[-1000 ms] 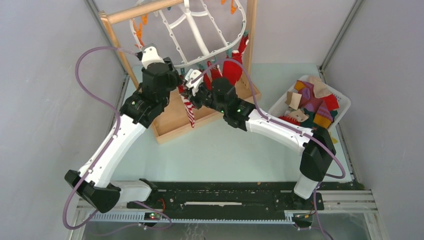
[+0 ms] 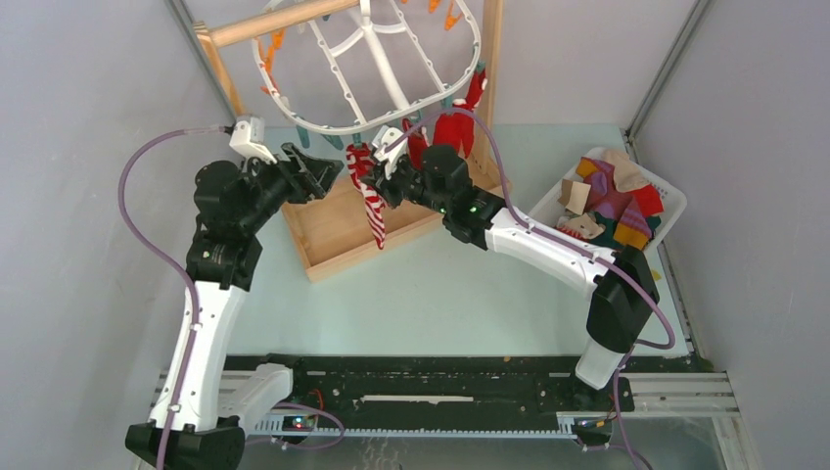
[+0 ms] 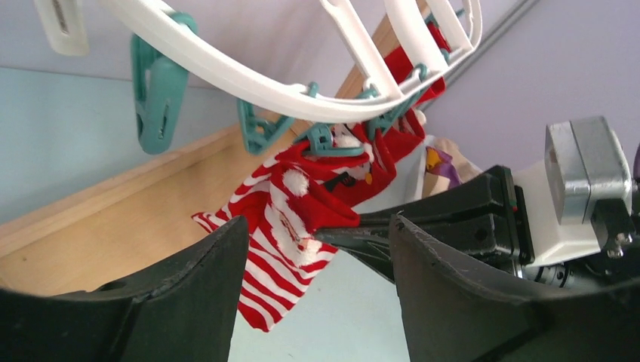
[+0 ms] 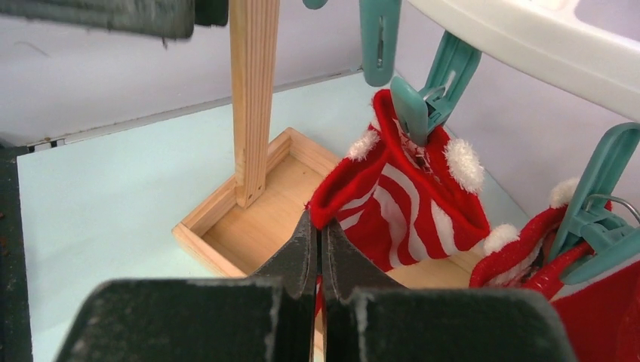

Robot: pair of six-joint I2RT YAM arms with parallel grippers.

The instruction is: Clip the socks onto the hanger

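A red-and-white striped sock (image 2: 374,211) hangs below the white hanger (image 2: 323,127). In the right wrist view, a teal clip (image 4: 441,87) grips the cuff of this striped sock (image 4: 400,204) near its middle. My right gripper is shut on a corner of the cuff, with thin fabric between its fingertips. To the left of the sock, clear of it, my left gripper (image 2: 328,174) stands open and empty. Its fingers (image 3: 215,264) frame the sock (image 3: 283,241) and the right gripper's tips in the left wrist view. More red socks (image 2: 455,127) hang farther right on the hanger.
Unused teal clips (image 3: 161,98) dangle on the hanger's near left side; orange clips (image 2: 271,54) are on the far left. A wooden tray (image 2: 323,264) lies underneath. A white bin (image 2: 675,201) of mixed socks stands at the right. The table's front is clear.
The left gripper has backed away to the left from the sock and clip, uncovering them. My right arm has barely moved and stays at the cuff.
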